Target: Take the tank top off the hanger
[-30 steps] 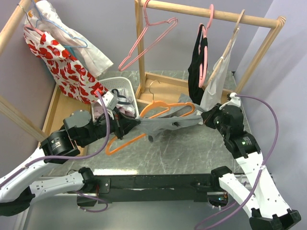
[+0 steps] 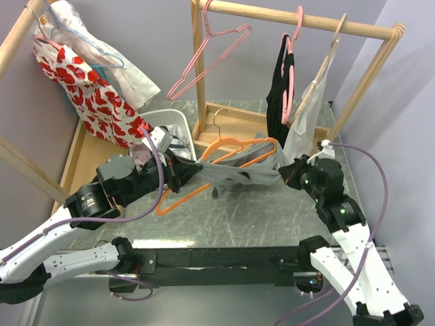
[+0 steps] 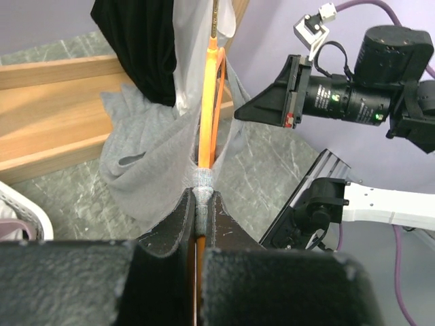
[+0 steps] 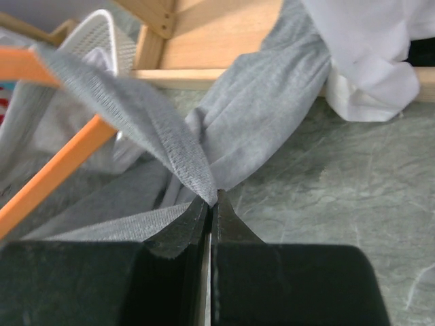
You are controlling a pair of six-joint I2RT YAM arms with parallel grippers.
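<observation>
A grey tank top (image 2: 238,175) stretches between my two grippers above the floor. The orange hanger (image 2: 183,200) still runs alongside and through it, its hook up toward the rack. My left gripper is shut on a bunched bit of the grey cloth, and the hanger lines up with its fingers; I cannot tell if the hanger is pinched too. On the other side, my right gripper is shut with a thin fold of the tank top at its tips. The hanger's orange bar (image 4: 58,173) lies left of that gripper, apart from its fingers.
A wooden rack (image 2: 299,20) holds an empty pink hanger (image 2: 204,58), a black garment (image 2: 277,85) and a white garment (image 2: 307,112) close to my right gripper. A white basket (image 2: 166,117) stands behind my left gripper. Red-and-white clothing (image 2: 92,95) hangs at left.
My left gripper has shifted slightly to the right, and the orange hanger with it. The right gripper has come slightly left and nearer, the cloth staying between them.
</observation>
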